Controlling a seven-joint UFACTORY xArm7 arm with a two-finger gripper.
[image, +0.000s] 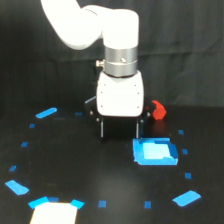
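Note:
My gripper (120, 128) hangs over the middle of the dark table, its white hand pointing down. The two dark fingers stand well apart, and nothing shows between them. Just right of the hand and farther back is a small red object (158, 109), its left side close to the gripper's outline in this view. A blue-edged square (138, 153) with a white inside lies on the table to the right of and nearer than the gripper. Whether it is a shallow box or a marked area, I cannot tell.
Blue tape marks (17, 187) dot the table at left, right and front. A pale, bright item (54, 214) is cut off at the bottom left edge. A dark curtain (40, 60) hangs behind. Most of the middle and left of the table is clear.

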